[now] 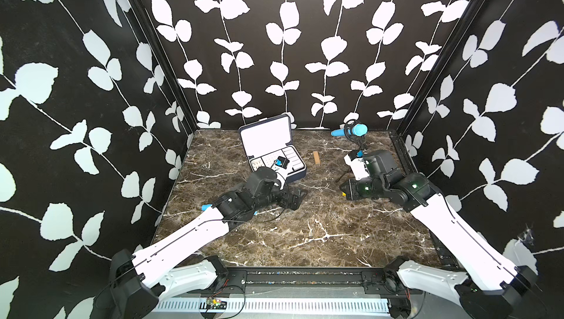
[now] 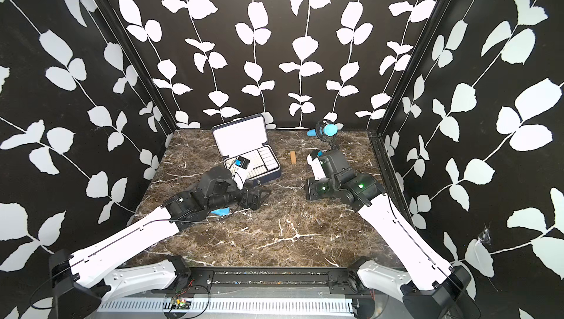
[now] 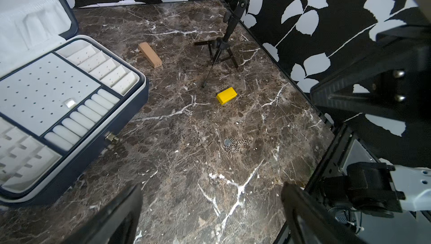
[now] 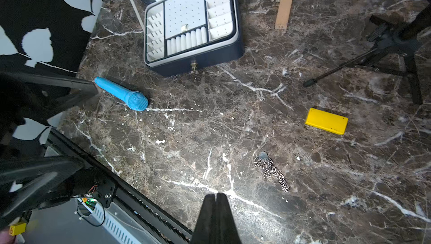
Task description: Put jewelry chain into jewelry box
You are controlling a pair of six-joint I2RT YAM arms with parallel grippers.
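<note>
The silver jewelry chain lies bunched on the marble table, a small round tag at one end; the left wrist view shows the same chain (image 3: pixel 235 144) ahead of my left gripper. That left gripper stands open above the table, its fingers apart and nothing between them. My right gripper is shut, with no object between its tips, a short way from the chain. At the back left is the open jewelry box (image 4: pixel 195 66), lid raised, its white compartments and ring rolls uncovered.
A yellow block (image 4: pixel 326 121) lies beyond the chain, close to a small black tripod (image 4: pixel 395 46). A wooden block (image 4: pixel 284 10) rests right of the box. The blue microphone (image 4: pixel 121 93) lies left of it. Bare table surrounds the chain.
</note>
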